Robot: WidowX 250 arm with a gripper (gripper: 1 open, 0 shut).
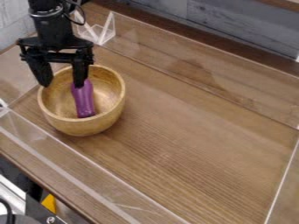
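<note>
My black gripper (61,68) is at the upper left, over the left rim of a round wooden bowl (103,119), its fingers pointing down and apart, open. Inside the bowl lies a long purple object (83,101), just right of and below the gripper. Whether the fingers touch anything is hard to tell.
The wooden table (198,140) is clear to the right of the bowl. A small clear, bag-like item (96,31) stands behind the gripper. The table's left edge runs near the bowl, with cables and a yellow object below it.
</note>
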